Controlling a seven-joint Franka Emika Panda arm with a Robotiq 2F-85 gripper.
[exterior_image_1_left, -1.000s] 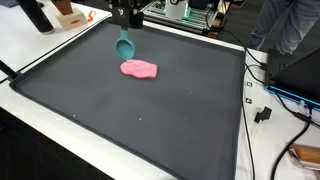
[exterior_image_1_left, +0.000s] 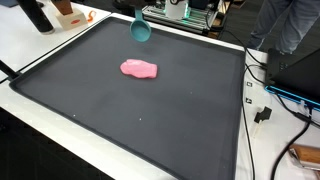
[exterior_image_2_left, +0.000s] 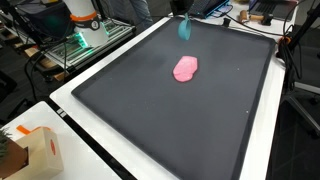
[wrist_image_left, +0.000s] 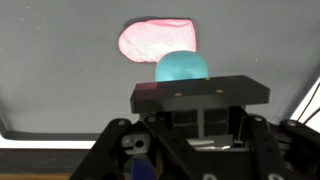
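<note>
A teal spoon-like tool (exterior_image_1_left: 141, 32) hangs from my gripper (exterior_image_1_left: 138, 9), bowl downward, near the far edge of the dark mat. My gripper is shut on its upper end; in the wrist view the rounded teal bowl (wrist_image_left: 182, 66) shows past the fingers (wrist_image_left: 160, 96). A crumpled pink cloth (exterior_image_1_left: 138, 69) lies on the mat, just nearer the exterior view 1 camera than the teal tool. The same pink cloth (exterior_image_2_left: 185, 68) appears in exterior view 2, apart from the teal tool (exterior_image_2_left: 185, 30).
The dark mat (exterior_image_1_left: 150, 120) is otherwise clear, with wide free room on it. A white table border (exterior_image_1_left: 60, 125) surrounds it. Dark equipment (exterior_image_1_left: 298, 76) and cables stand at the right in exterior view 1.
In exterior view 1 the teal tool in my gripper has shifted up and to the right in the picture, away from the pink cloth. The cloth has stayed in place.
</note>
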